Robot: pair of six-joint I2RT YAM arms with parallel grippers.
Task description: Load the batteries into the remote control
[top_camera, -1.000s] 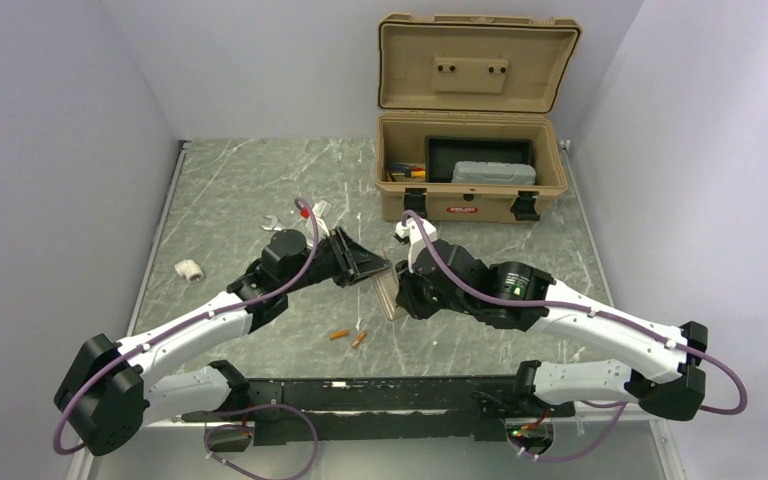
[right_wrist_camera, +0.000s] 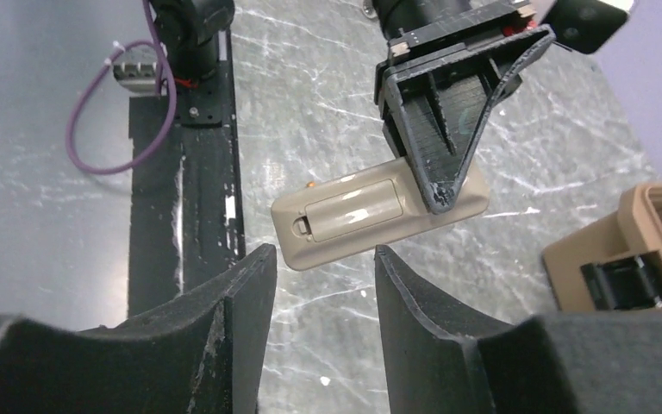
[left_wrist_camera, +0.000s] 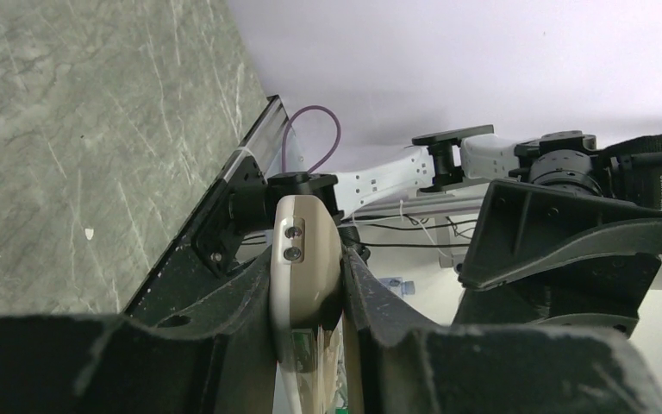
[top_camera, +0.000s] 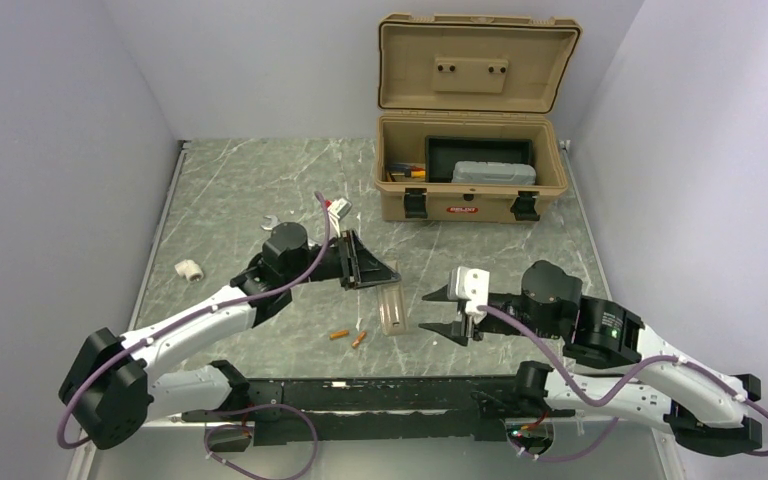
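Observation:
The beige remote control (top_camera: 392,310) is in my left gripper (top_camera: 370,270), which is shut on one end of it. In the right wrist view its back faces the camera, showing the battery cover (right_wrist_camera: 353,210) seated in it. The left wrist view shows the remote (left_wrist_camera: 302,276) end-on between the fingers. My right gripper (top_camera: 430,313) stands open just right of the remote, apart from it, with nothing between its fingers. Two orange batteries (top_camera: 339,334) lie on the table below the left gripper.
A tan toolbox (top_camera: 470,208) with raised lid stands at the back right. A white fitting (top_camera: 188,270) lies at the left and a wrench (top_camera: 270,221) behind the left arm. The front table edge is close below the batteries.
My right gripper has backed away from the remote toward the front right and now stands open. My left gripper, with the remote, has shifted slightly to the right.

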